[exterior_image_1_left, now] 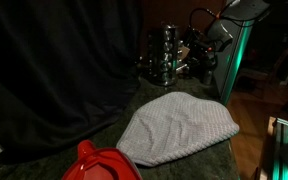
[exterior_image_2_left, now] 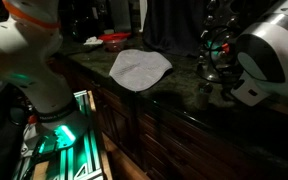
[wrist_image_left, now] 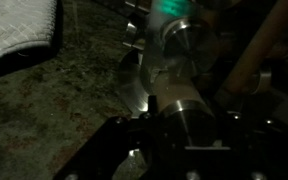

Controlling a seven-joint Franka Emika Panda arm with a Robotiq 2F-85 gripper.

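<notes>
In the wrist view my gripper is shut on a small jar [wrist_image_left: 187, 108] with a shiny rounded top. The dark fingers stand on either side of it, and its lower part is hidden. Past it, a metal rack [wrist_image_left: 189, 38] holds several jars with silvery lids. The same rack [exterior_image_1_left: 164, 55] stands at the back of the dark counter in exterior view 1, with my arm [exterior_image_1_left: 219, 35] reaching in from its right. Deep shadow there hides the contact between fingers and jar.
A light grey cloth mat [exterior_image_1_left: 179, 128] lies on the counter [exterior_image_1_left: 184, 168], left of the gripper in the wrist view. A red container [exterior_image_1_left: 102, 165] stands at the near left. Black curtain [exterior_image_1_left: 54, 70] covers the back. Bare counter shows between mat and rack.
</notes>
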